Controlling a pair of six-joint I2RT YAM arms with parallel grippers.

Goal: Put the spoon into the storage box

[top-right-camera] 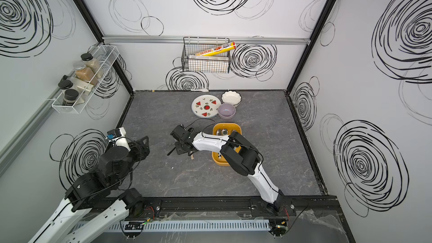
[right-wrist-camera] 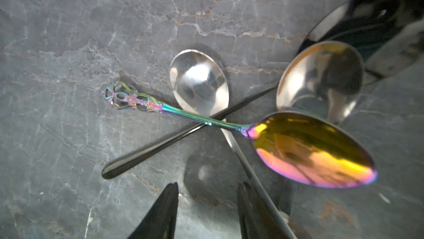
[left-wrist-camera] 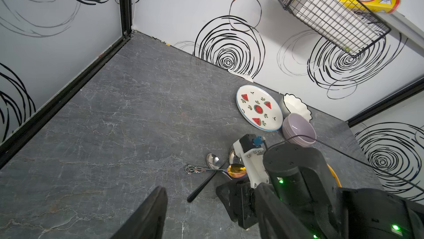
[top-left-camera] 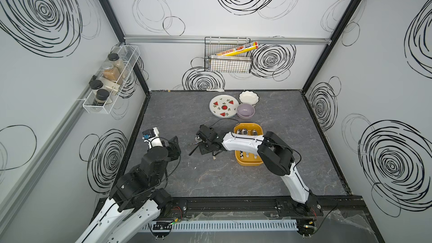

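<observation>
Several spoons lie crossed in a pile on the grey table. In the right wrist view, a rainbow-coloured spoon (right-wrist-camera: 309, 150) rests on top, above a dark spoon (right-wrist-camera: 152, 150) and a silver spoon (right-wrist-camera: 198, 79). Another silver spoon bowl (right-wrist-camera: 320, 73) shows at the right, its handle partly hidden. My right gripper is open over the pile's near side, nothing held between its fingers. The yellow storage box (top-left-camera: 250, 163) sits under the right forearm, with cutlery inside, partly covered. Off to the left, my left gripper hangs open and empty.
At the back of the table stand a watermelon-patterned plate (top-left-camera: 224, 106), a lilac bowl (top-left-camera: 245, 110) and a white scalloped bowl (top-left-camera: 248, 97). A wire basket (top-left-camera: 228, 65) hangs on the back wall. The table's left and right sides are clear.
</observation>
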